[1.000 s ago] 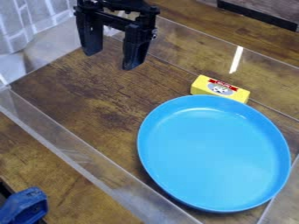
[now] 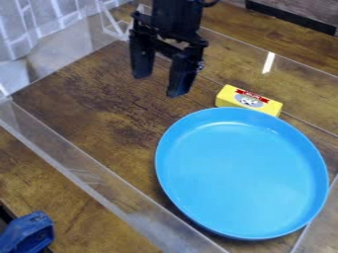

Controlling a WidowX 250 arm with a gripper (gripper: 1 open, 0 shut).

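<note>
The black gripper (image 2: 162, 69) hangs at the top centre of the view, open, with nothing visible between its fingers. Below and to its right lie a yellow box (image 2: 248, 101) with a printed label and a large blue round plate (image 2: 240, 173). The gripper is above the wooden surface, apart from both.
Clear plastic walls edge the wooden work surface (image 2: 93, 109) at left and front. A blue object (image 2: 24, 233) lies at the bottom left, outside the wall. The left and middle of the surface are bare.
The gripper has moved right across the top of the view, nearer the yellow box. The box and plate have not moved.
</note>
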